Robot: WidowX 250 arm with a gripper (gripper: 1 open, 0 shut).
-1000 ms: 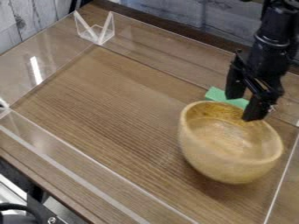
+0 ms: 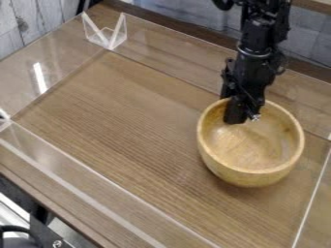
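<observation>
A large tan bowl (image 2: 250,147) sits on the wooden table at the right. My black gripper (image 2: 239,108) reaches down from the top to the bowl's back-left rim, its fingertips at or just inside that rim. I cannot tell whether the fingers grip the rim. No green object shows; the spot behind the bowl is covered by the gripper and bowl.
The wooden table (image 2: 104,116) is mostly clear in the middle and left. A clear V-shaped acrylic stand (image 2: 106,34) stands at the back left. Dark cables or parts lie at the lower-left edge.
My gripper has moved left to the bowl's back-left rim. The bowl has shifted slightly back from its tilted, blurred position, and the green item is no longer visible.
</observation>
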